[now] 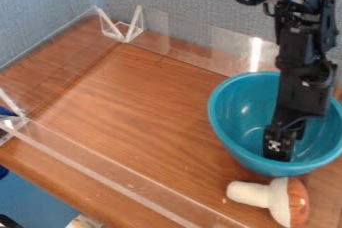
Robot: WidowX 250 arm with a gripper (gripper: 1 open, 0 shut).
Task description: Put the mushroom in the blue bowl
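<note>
On the wooden table, just in front of the bowl, lies the mushroom (274,199), on its side with its white stem to the left and its orange-brown cap to the right. The blue bowl (234,134) stands upright at the right. My black gripper (281,150) reaches down inside the bowl, behind the mushroom and apart from it. No object shows at its fingertips. The dark fingers blend together, so their spacing is unclear.
A clear low barrier (114,177) runs along the table's near-left side. White brackets (122,25) stand at the back corner and left edge. The table's middle (127,102) is bare. Grey walls close off the back.
</note>
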